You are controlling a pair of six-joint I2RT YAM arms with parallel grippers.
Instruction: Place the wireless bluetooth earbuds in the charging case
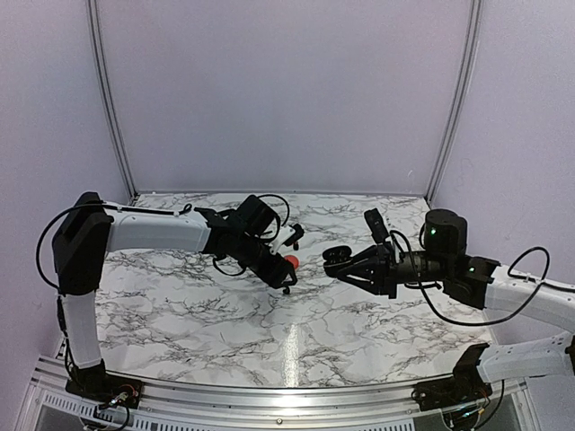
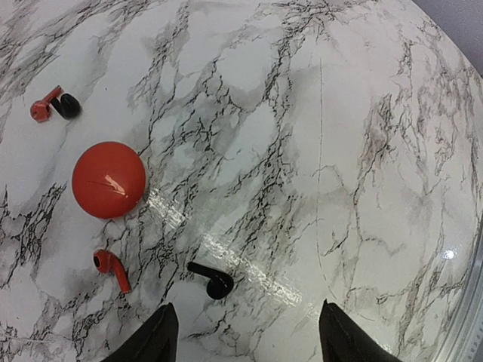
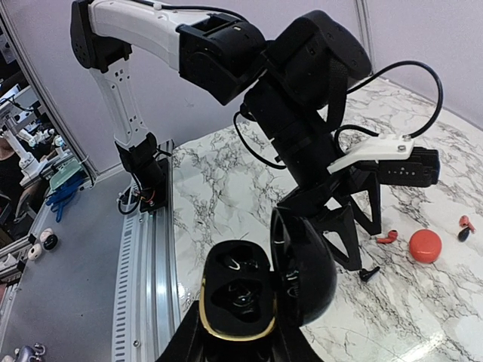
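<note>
My right gripper point(image 1: 344, 269) is shut on an open black charging case point(image 3: 238, 290), lid point(image 3: 302, 264) upright. My left gripper hangs open above a loose black earbud point(image 2: 219, 283), nothing between its fingers. A red earbud point(image 2: 113, 268) lies left of that bud. Behind a red round case point(image 2: 109, 179) lie another red earbud point(image 2: 41, 108) and a black earbud point(image 2: 69, 106), close together.
The marble table point(image 1: 207, 332) is otherwise clear around the earbuds. Pale walls stand at the back and sides, and a metal rail point(image 1: 269, 395) runs along the front edge.
</note>
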